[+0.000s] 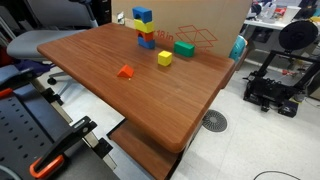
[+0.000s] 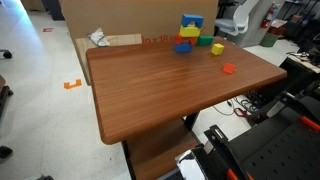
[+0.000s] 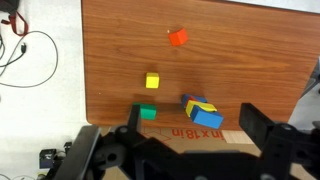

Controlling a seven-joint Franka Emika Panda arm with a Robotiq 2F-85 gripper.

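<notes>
A stack of blocks stands upright on the brown wooden table, with a blue block on top, a yellow one below it, then red, and blue at the bottom. Separately on the tabletop lie a green block, a small yellow block and a red piece. The wrist view looks down from high above; my gripper is open, fingers wide apart and empty. Between and beyond them appear the stack, the green block and the yellow block.
A tan panel with red lettering rises behind the blocks along the table's rear edge. Broad stretches of the tabletop are bare. Cables and dark gear lie on the floor beyond its end.
</notes>
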